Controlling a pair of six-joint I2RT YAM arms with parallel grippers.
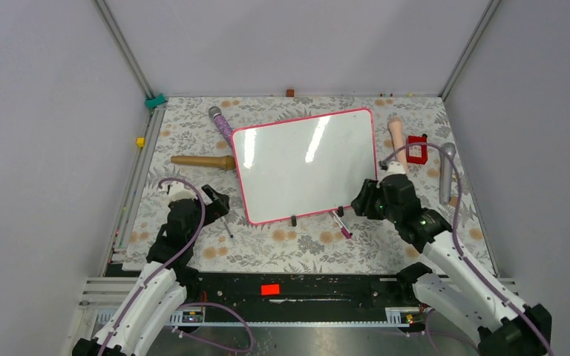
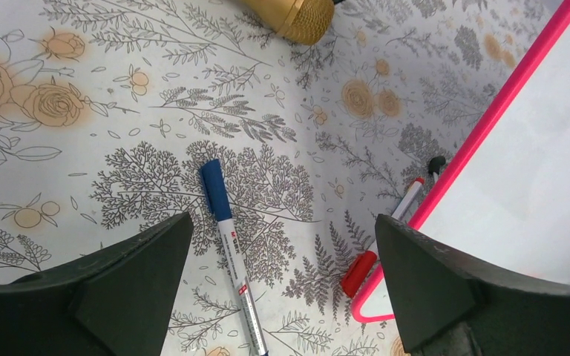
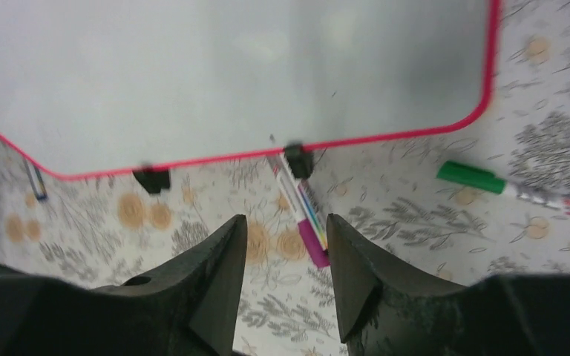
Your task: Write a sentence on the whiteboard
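Note:
The whiteboard (image 1: 304, 170) with a pink rim lies mid-table. My left gripper (image 1: 215, 200) is open at its left; below it in the left wrist view are a blue-capped marker (image 2: 233, 252) and a red-capped marker (image 2: 358, 271) by the board's edge. My right gripper (image 1: 362, 200) is at the board's lower right, part open with nothing visible between its fingers, above purple-capped and other markers (image 3: 310, 236) beside a black clip (image 3: 298, 160). A green-capped marker (image 3: 469, 178) lies to the right in that view, which is blurred.
Microphone-like objects lie around the board: purple (image 1: 220, 123), gold (image 1: 197, 162), pink (image 1: 396, 137), silver (image 1: 446, 174). A red box (image 1: 416, 150) sits at right. The front strip of tabletop is mostly clear.

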